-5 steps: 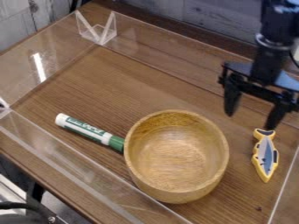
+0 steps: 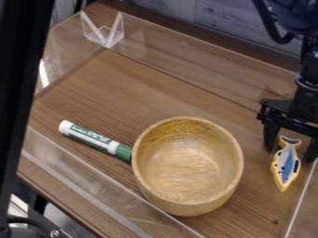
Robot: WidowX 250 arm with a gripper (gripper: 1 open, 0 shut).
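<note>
A yellow toy fish with a blue stripe lies on the wooden table at the right, beside a round tan wooden bowl. My black gripper is at the right edge, low over the table just behind the fish's upper end; whether its fingers are open or shut is unclear. A green and white marker lies left of the bowl.
Clear plastic walls edge the wooden table, with a small clear bracket at the back left. The middle and back of the table are clear. A dark vertical shape covers the far left.
My gripper has moved right and somewhat down, from above the middle-right of the table to beside the fish. The bowl and marker have stayed in place, while the fish has turned slightly, its upper end moving right.
</note>
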